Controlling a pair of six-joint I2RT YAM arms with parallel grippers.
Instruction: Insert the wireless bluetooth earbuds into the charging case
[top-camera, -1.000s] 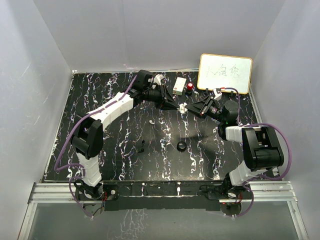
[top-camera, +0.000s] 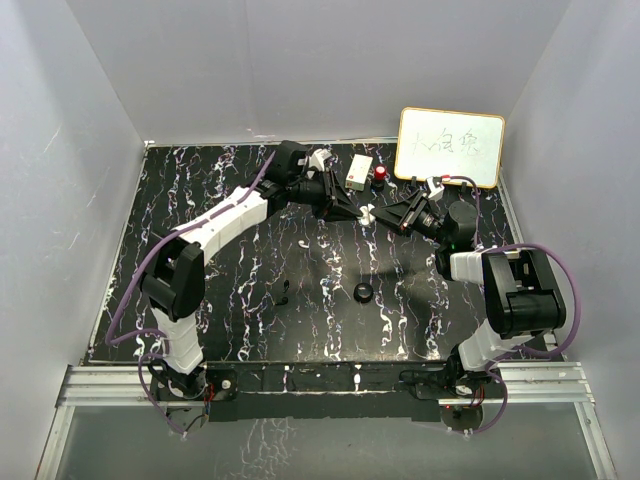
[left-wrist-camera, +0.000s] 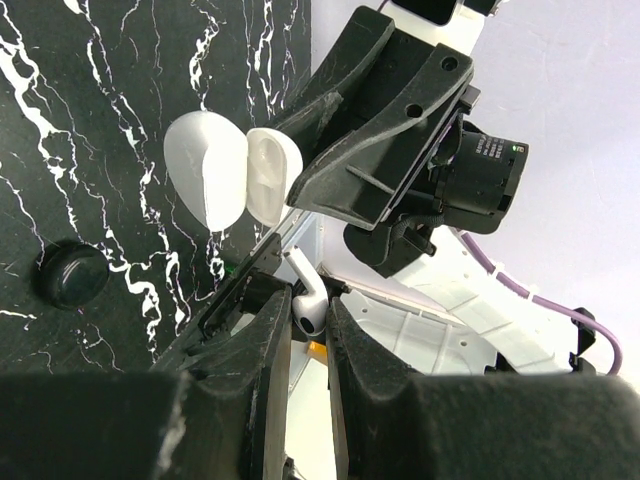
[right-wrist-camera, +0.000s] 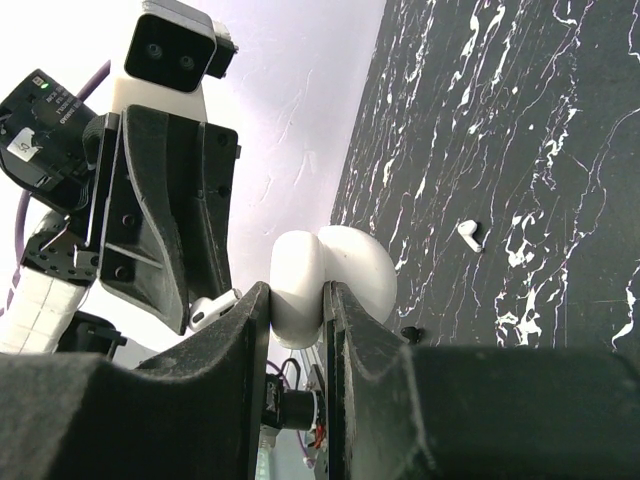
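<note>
My left gripper is shut on a white earbud (left-wrist-camera: 308, 292), seen between its fingertips. My right gripper is shut on the white charging case; in the left wrist view the case (left-wrist-camera: 205, 168) stands open, its lid and body side by side, just beside the held earbud. Both grippers meet above the middle of the table in the top view. A second white earbud (right-wrist-camera: 469, 234) lies loose on the marble table, clearest in the right wrist view.
A small box (top-camera: 359, 172), a red-topped object (top-camera: 379, 175) and a whiteboard (top-camera: 447, 146) are at the back. A black round object (top-camera: 363, 293) and a small dark item (top-camera: 284, 293) lie nearer the front. Much of the left table is clear.
The left gripper has shifted very slightly toward the case in the top view; otherwise little visibly differs.
</note>
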